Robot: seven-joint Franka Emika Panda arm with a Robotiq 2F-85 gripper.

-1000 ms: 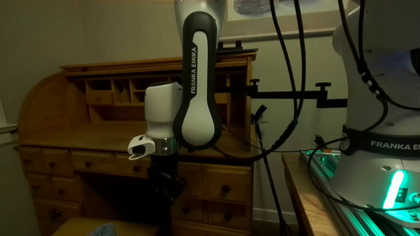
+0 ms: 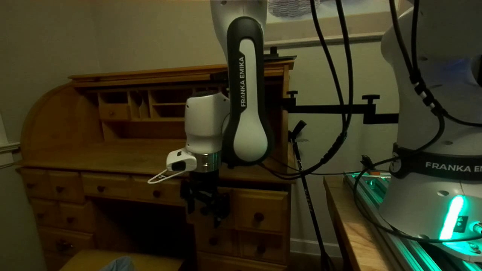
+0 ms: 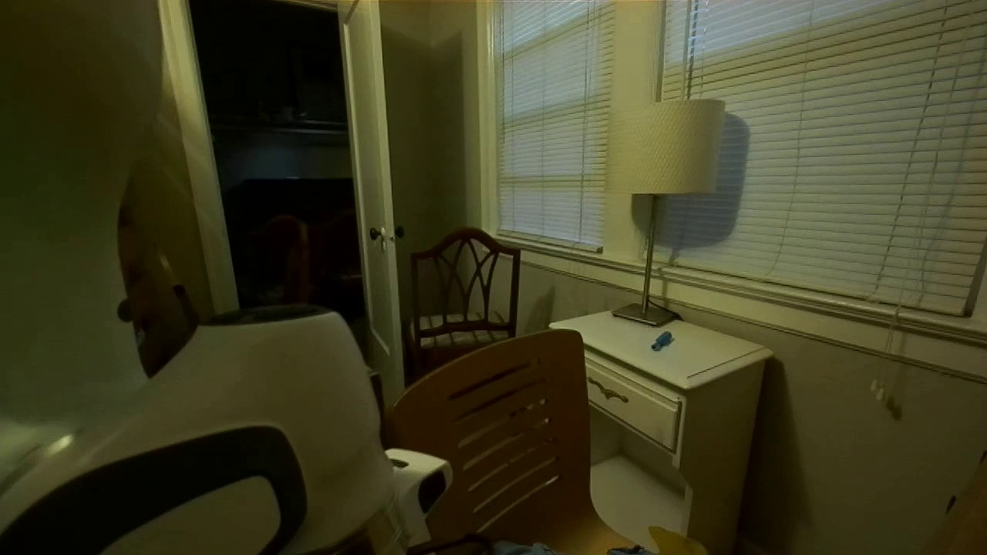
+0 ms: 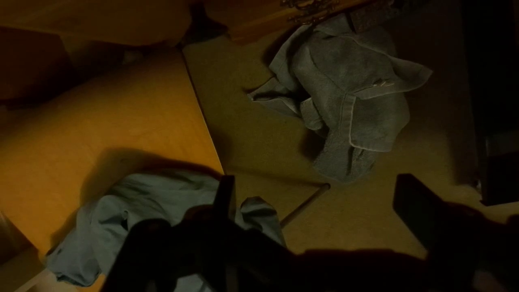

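My gripper is open, its dark fingers wide apart with nothing held between them. In exterior view 1 it hangs pointing down in front of the desk's drawers. A blue-grey cloth [image 4: 146,199] lies crumpled on the yellowish wooden chair seat [image 4: 121,117] at the left of the wrist view, partly hidden behind one finger. On the floor lies a second, grey cloth [image 4: 335,87], bunched up beyond the fingertips and well below them. Only a corner of the blue-grey cloth [image 2: 118,264] shows at the bottom of exterior view 1.
The wooden roll-top desk [image 2: 113,156] stands behind the arm. In exterior view 2 the slatted chair back [image 3: 509,425] rises beside the arm, near a white nightstand [image 3: 722,356] with a lamp [image 3: 668,148] and a small blue object [image 3: 662,341].
In exterior view 1 the arm and gripper have moved right and slightly up, and the wrist has turned. The desk and the visible cloth corner have stayed put.
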